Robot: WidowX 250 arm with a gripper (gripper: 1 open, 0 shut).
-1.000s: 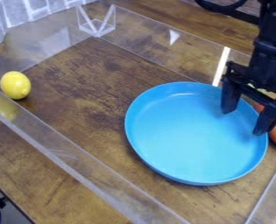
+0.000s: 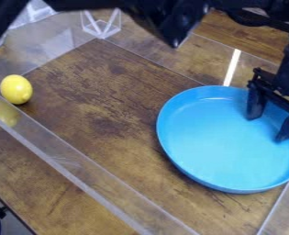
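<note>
A black gripper [image 2: 271,117] is at the right of the camera view, open, with its two fingers reaching down inside the right part of a large round blue tray [image 2: 217,145]. I see nothing held between the fingers. Whether they touch the tray is hard to tell.
A yellow lemon-like object [image 2: 16,88] lies at the left beside a clear plastic wall. Clear panels edge the wooden floor [image 2: 97,106], whose middle is free. Dark blurred cables or arm parts cross the top.
The blue tray has shifted to the right, and the gripper has moved slightly right with it. The orange object seen about a second ago at the right is now out of sight. A dark shape has entered at the top.
</note>
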